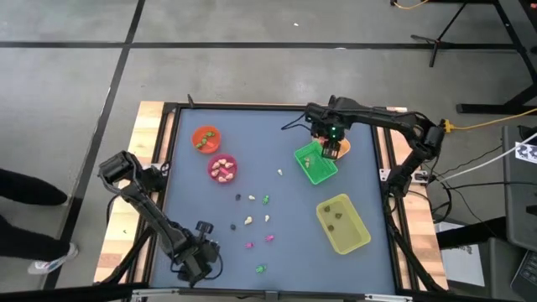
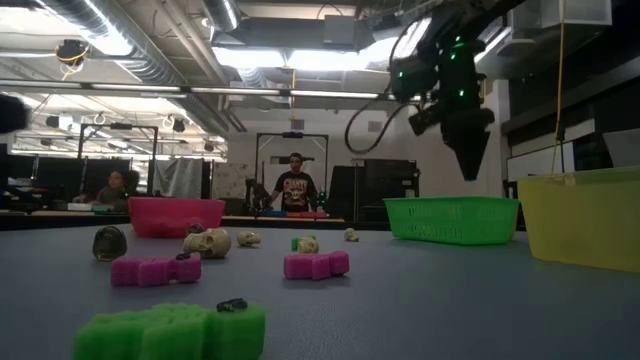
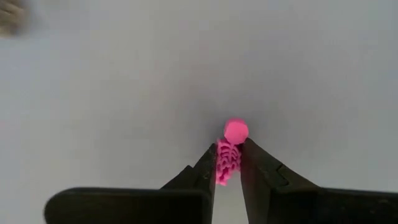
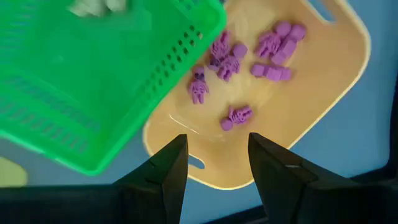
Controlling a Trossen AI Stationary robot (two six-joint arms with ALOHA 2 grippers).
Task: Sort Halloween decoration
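In the left wrist view my left gripper is shut on a pink skeleton (image 3: 227,163), whose round head sticks out past the fingertips. From above, the left arm reaches over the front left of the blue mat. My right gripper hangs open above an orange bin (image 4: 174,140), nothing between its fingers. Several purple skeletons (image 4: 273,73) lie in that bin. Two pink-purple skeletons (image 1: 249,245) (image 1: 269,238) rest on the mat, with a green skeleton (image 1: 260,268) closer to the front. Another small green piece (image 1: 266,200) lies mid-mat.
A green basket (image 1: 301,156) adjoins the orange bin; a yellow bin (image 1: 362,244) with dark pieces stands to the right. At the back left are a pink bowl (image 1: 211,164) of skulls and an orange-red bowl (image 1: 195,133) with green pieces. Loose skulls (image 1: 248,221) dot the middle.
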